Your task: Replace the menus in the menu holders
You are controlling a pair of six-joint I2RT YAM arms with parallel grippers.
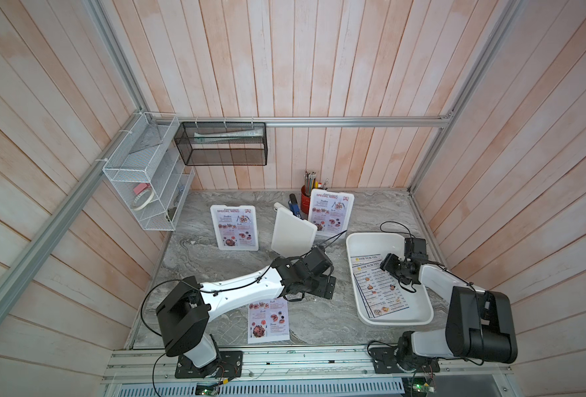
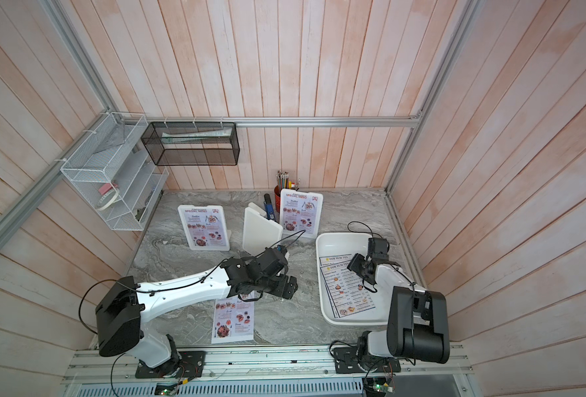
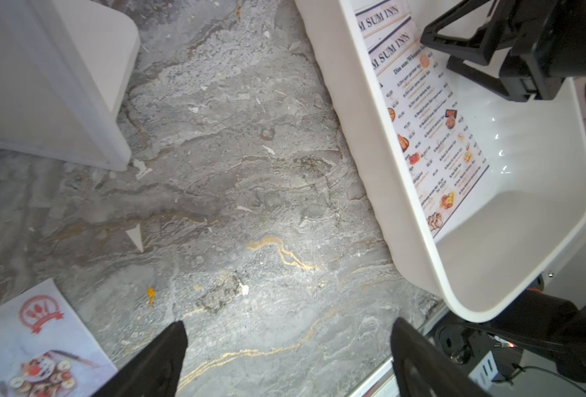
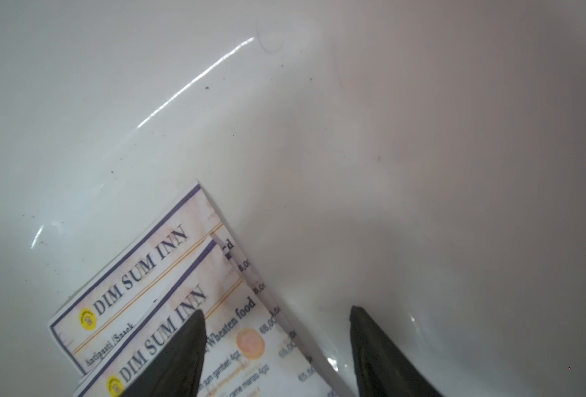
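Note:
Inside the white tray point(image 1: 428, 311), Dim Sum Inn menus point(image 4: 127, 284) lie overlapping, one on top of another. Over their upper right edge my right gripper hovers with its fingers apart and nothing visibly held. My left gripper is open above the bare counter, left of the tray. A special menu sheet point(image 1: 268, 322) lies flat near the front edge, partly under the left arm. In the middle an empty white holder point(image 1: 293, 233) is turned askew; a left holder point(image 1: 234, 228) and a right holder point(image 1: 330, 213) each show a special menu.
A red pen cup point(image 1: 305, 200) and a dark blue object point(image 1: 295, 205) stand behind the holders. Wire shelves point(image 1: 148, 175) and a black mesh basket point(image 1: 221, 156) hang at the back left. Between the loose sheet and the tray the counter is clear.

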